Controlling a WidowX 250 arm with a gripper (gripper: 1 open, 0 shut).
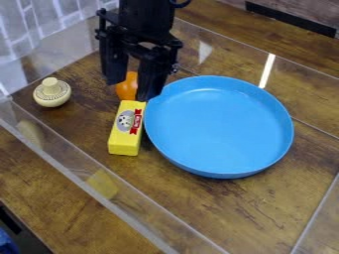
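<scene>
The black gripper (133, 69) hangs over the upper middle of the view, above an orange object (126, 89) that it partly hides. Its lower parts are dark, and its two fingers stand apart. Just below lies a yellow box (126, 139) with a cartoon label. To the right of the box is a large round blue plate (219, 134). At the left sits a small cream knobbed object (52, 92).
The wooden table (252, 218) is bare at the lower right and along the top right. A clear transparent edge runs diagonally along the left side. A thin white strip (267, 72) lies behind the plate.
</scene>
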